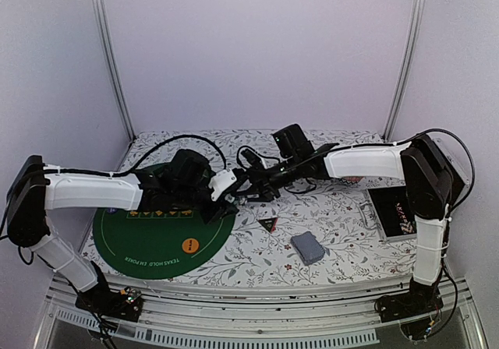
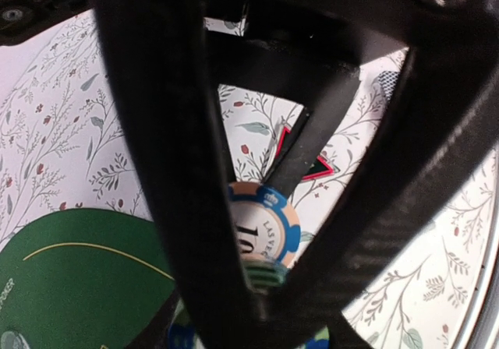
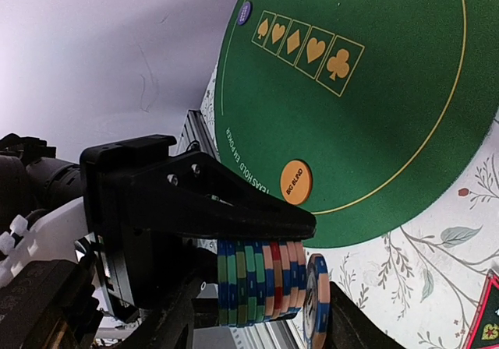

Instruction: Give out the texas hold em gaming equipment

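Observation:
A stack of poker chips [image 3: 253, 283] in blue, green, red and peach is gripped by my left gripper [image 1: 229, 201]. In the left wrist view a blue-and-peach chip face [image 2: 269, 228] shows between its fingers. One chip [image 3: 317, 302] stands apart at the stack's end, close to a finger [image 3: 351, 318] of my right gripper. The right fingers are spread on either side of the stack, part open; the lower ends are cut off by the frame. Below lies the green poker mat [image 1: 148, 244], with the orange Big Blind disc [image 1: 190, 245] on it.
A small dark triangular piece with a red edge [image 1: 268, 223] and a grey card deck [image 1: 308, 248] lie right of the mat. At the far right sits an open case [image 1: 394, 215]. The front middle of the table is free.

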